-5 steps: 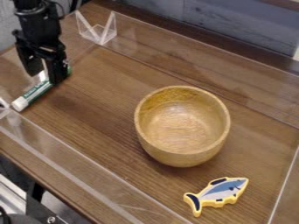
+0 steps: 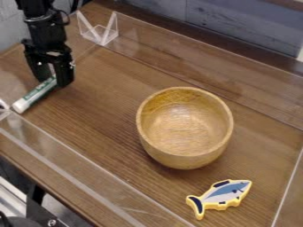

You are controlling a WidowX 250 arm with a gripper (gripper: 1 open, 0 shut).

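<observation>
My black gripper (image 2: 48,67) is at the upper left, over the far end of a pale green-and-white elongated object (image 2: 34,95) lying diagonally on the wooden table. Its fingers stand apart; the far end of that object is partly hidden by them, and I cannot tell whether they touch it.
A tan round bowl (image 2: 182,124) sits at the centre right. A yellow fish-shaped piece (image 2: 219,197) with a blue-grey back lies at the front right. A clear bracket (image 2: 97,28) stands near the back left. The table's back right is clear.
The gripper has shifted slightly and now sits over the far end of the elongated object. The other things are where they were.
</observation>
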